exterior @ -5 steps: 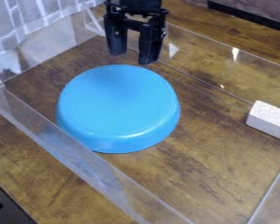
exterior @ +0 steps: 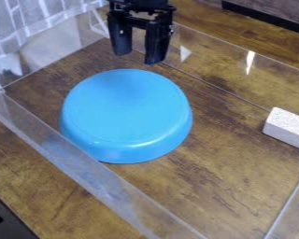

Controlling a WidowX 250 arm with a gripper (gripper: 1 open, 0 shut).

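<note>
My black gripper (exterior: 138, 42) hangs at the top centre of the camera view, above the far side of a round blue dome-like disc (exterior: 126, 110). Its two dark fingers stand apart, with a gap between them and nothing visible held there. The disc lies on the wooden floor in the middle.
A white rectangular block (exterior: 288, 127) lies at the right edge. Clear plastic walls run along the left, lower left and back. The wooden floor (exterior: 227, 168) is otherwise bare to the right of and below the disc. A whitish crumpled sheet is at the top left.
My gripper has risen slightly over the last second. The blue disc and the white block have not moved.
</note>
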